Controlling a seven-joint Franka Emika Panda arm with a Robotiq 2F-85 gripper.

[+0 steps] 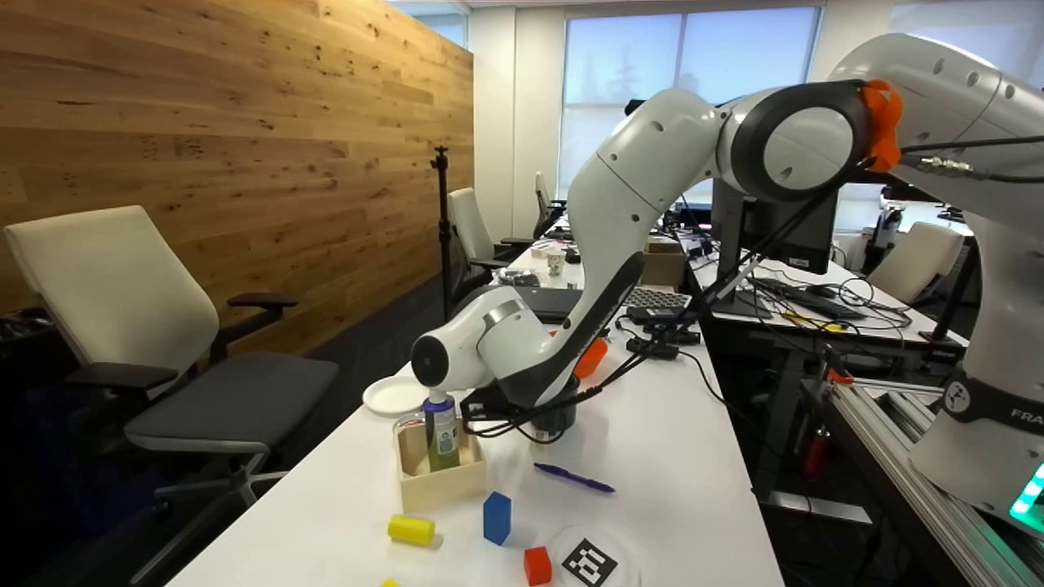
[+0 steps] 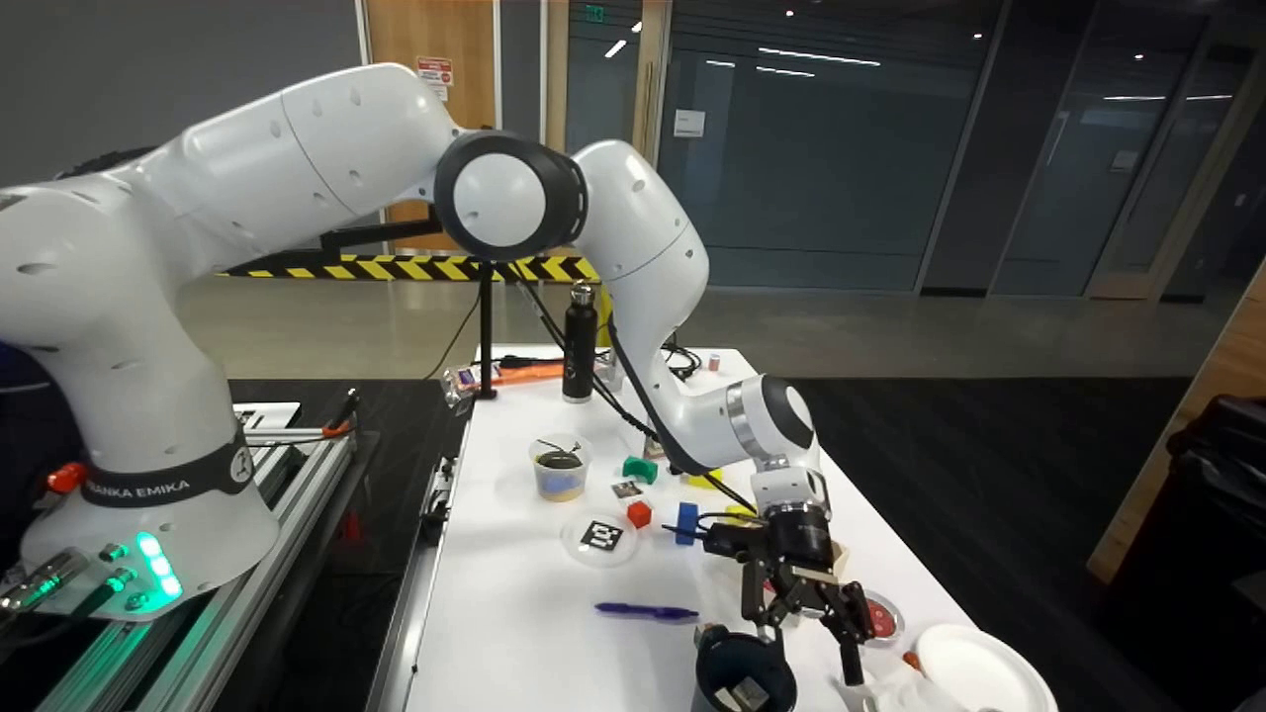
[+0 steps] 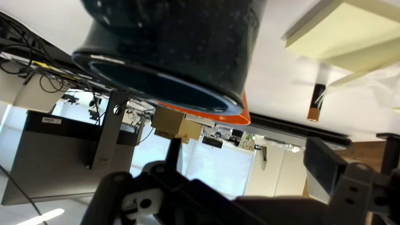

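Observation:
My gripper is open, low over the table, its fingers spread apart. In the wrist view the gripper shows nothing held between its fingertips. A dark teal mug fills the top of that view, with an orange rim behind it. From exterior view 2 the mug stands at the front of the table; one finger is close to its rim, though contact cannot be told. In exterior view 1 the arm partly hides the mug and the gripper. A green bottle stands in an open pale box.
A purple pen, blue block, yellow cylinder and red block lie toward exterior view 1. White plates sit by the table edge. A small battery is near a pale block. Bare table surrounds the pen.

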